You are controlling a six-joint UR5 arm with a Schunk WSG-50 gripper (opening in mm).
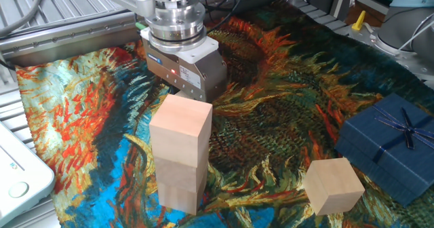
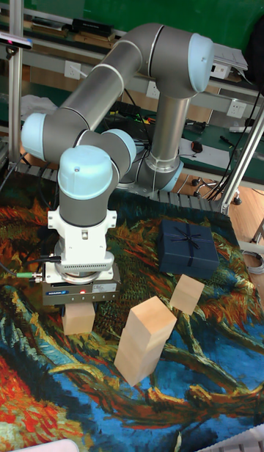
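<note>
Three pale wooden blocks make a stack (image 1: pixel 180 150), upright on the painted cloth; it also shows as a tower (image 2: pixel 144 341) in exterior view 3. A single wooden block (image 1: pixel 333 186) lies apart, to the right of the stack. Another wooden block (image 2: pixel 78 320) is directly under my gripper (image 2: pixel 79 304), partly covered by the gripper body. In exterior view 2 my gripper (image 1: pixel 184 92) is behind the stack, which hides its lower end. Neither view shows the fingers clearly, so whether they hold that block cannot be made out.
A dark blue gift box (image 1: pixel 393 143) with a ribbon stands at the right, close to the single block. At the left edge sits a white device (image 1: pixel 20 177). Cloth between the stack and the single block is clear.
</note>
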